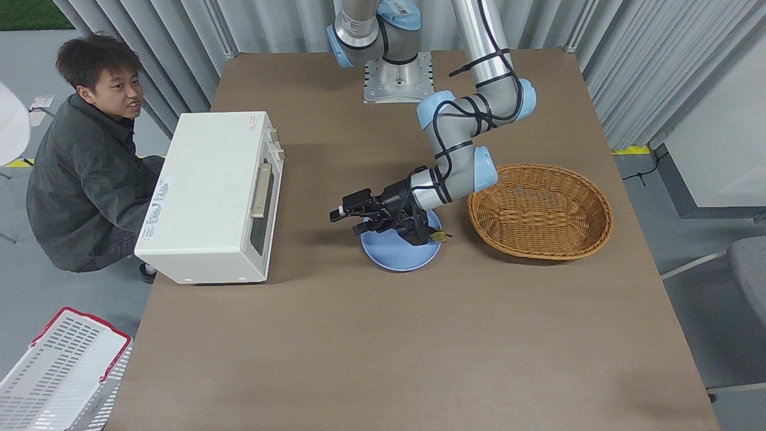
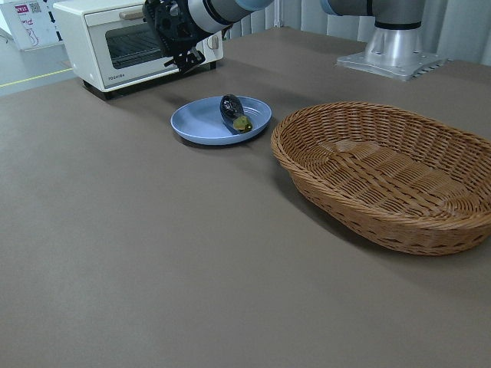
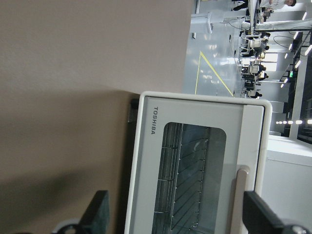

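Note:
The white Toshiba toaster oven stands on the table's left with its door closed, the handle vertical in the wrist view. My gripper hangs right of the oven, apart from it, above the blue plate. Its two fingers are spread wide in the wrist view, open with nothing visible between them. A dark eggplant lies on the plate, mostly hidden by my arm in the front view.
A wicker basket sits right of the plate. The near half of the table is clear. A person crouches beside the table on the left.

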